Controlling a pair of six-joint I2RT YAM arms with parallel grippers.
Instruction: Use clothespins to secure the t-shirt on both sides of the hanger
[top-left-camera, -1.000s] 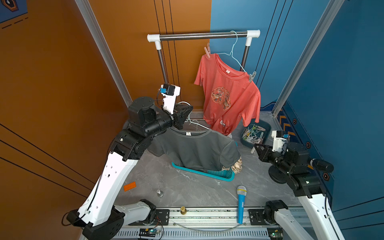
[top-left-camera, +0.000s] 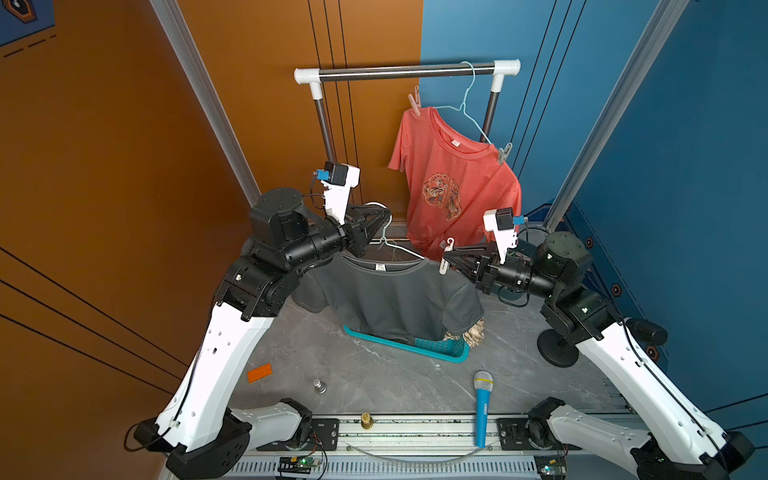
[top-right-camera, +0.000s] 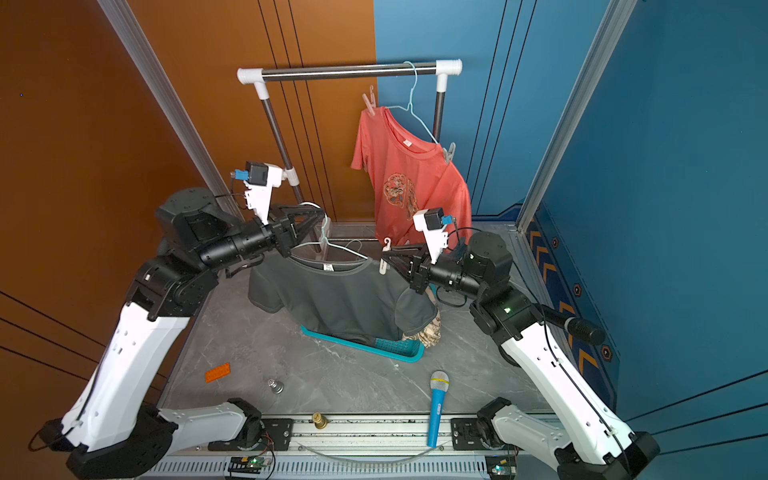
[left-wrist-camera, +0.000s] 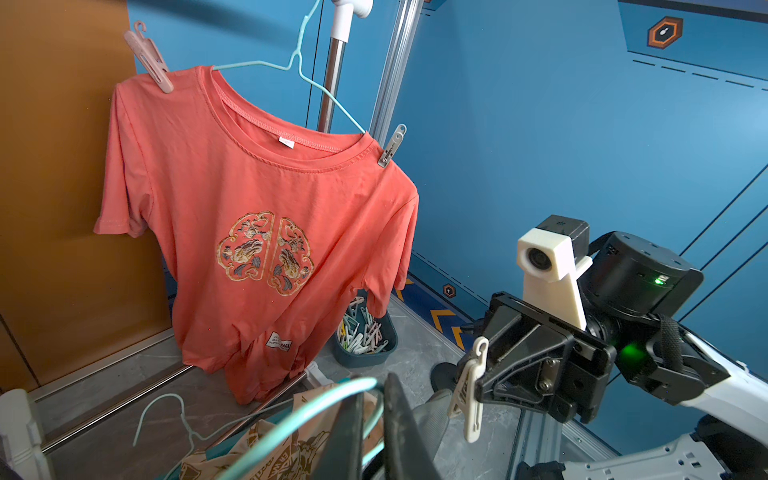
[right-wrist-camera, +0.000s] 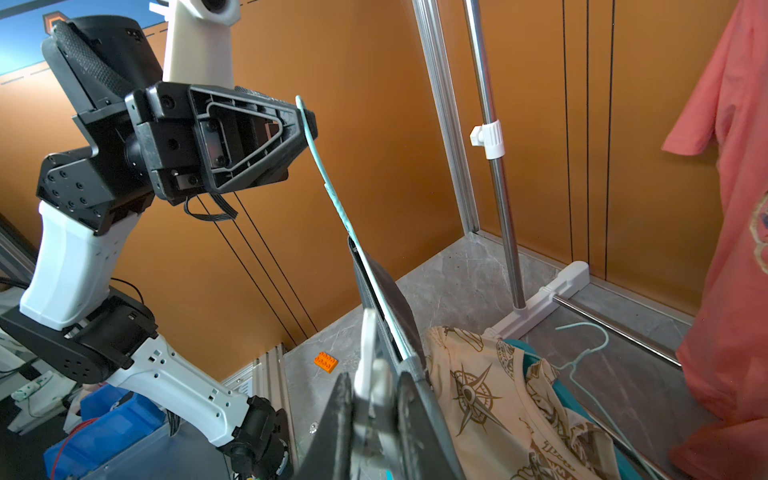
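The dark grey T-shirt hangs on a light wire hanger above a teal tray. My left gripper is shut on the hanger's hook, seen pale mint in the left wrist view. My right gripper is shut on a white clothespin, held upright beside the shirt's right shoulder. In the right wrist view the pin lines up with the hanger's end; whether they touch I cannot tell.
A red T-shirt with two clothespins hangs on the rack behind. A bin of clothespins stands at the back right. A microphone lies at the front.
My right gripper has risen and moved left with the clothespin, toward the grey shirt's shoulder. My left gripper and the hanger have moved slightly.
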